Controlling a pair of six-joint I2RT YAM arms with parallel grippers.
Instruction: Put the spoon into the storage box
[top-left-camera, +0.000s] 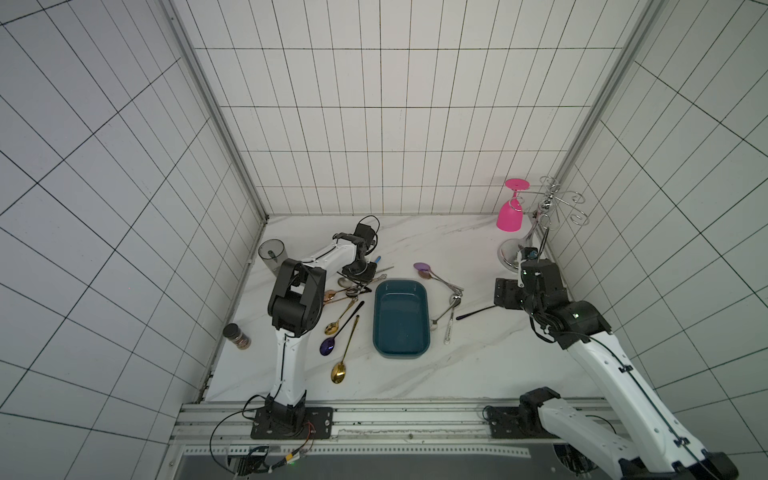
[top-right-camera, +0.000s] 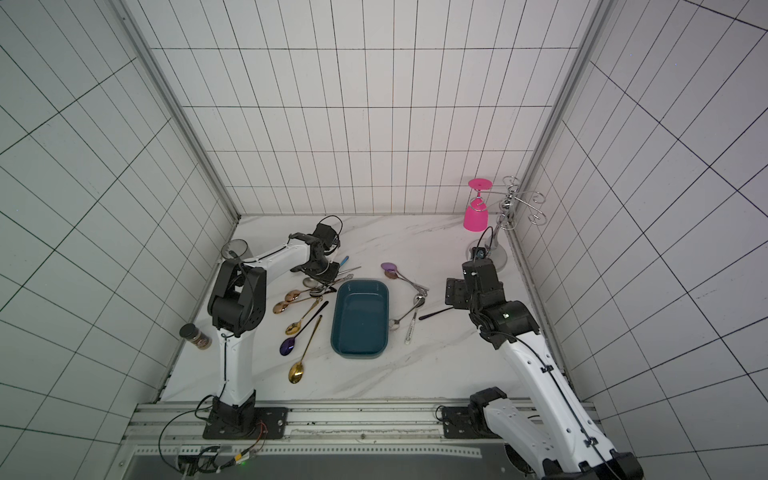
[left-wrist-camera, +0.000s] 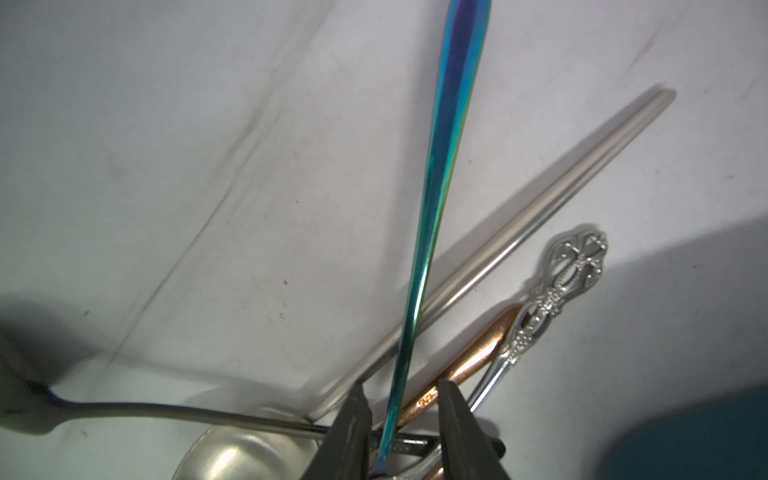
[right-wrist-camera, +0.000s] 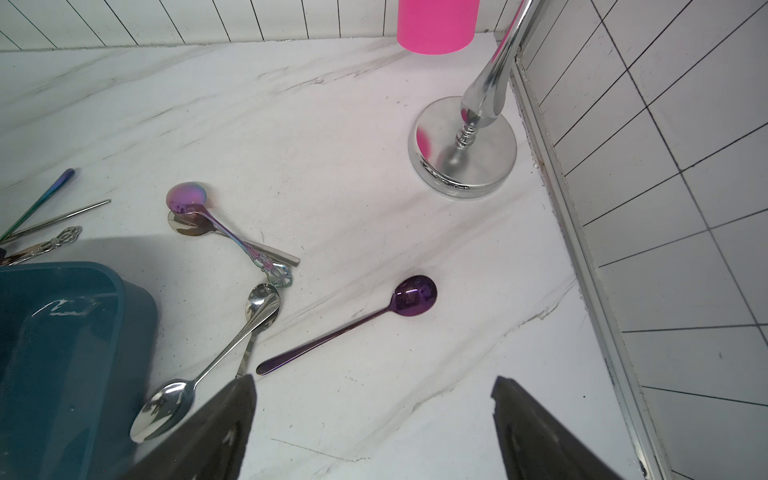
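In the left wrist view a slim spoon with a blue-green iridescent handle (left-wrist-camera: 432, 196) lies across a heap of other spoons; its lower end runs between the fingers of my left gripper. Those fingers (left-wrist-camera: 344, 438) stand apart, with a gap on both sides of the handle. The spoon's bowl is out of sight. Just right of the heap is the empty dark teal storage box (top-left-camera: 401, 320). Wide open and with nothing between its fingers, my right gripper hangs above the right side of the table.
Gold and purple spoons (top-left-camera: 339, 372) lie left of the box. To its right are several more, including a dark purple spoon (right-wrist-camera: 414, 295). A metal stand (right-wrist-camera: 462, 152) with a pink goblet (top-left-camera: 509, 214) is at back right; a shaker (top-left-camera: 236, 336) stands far left.
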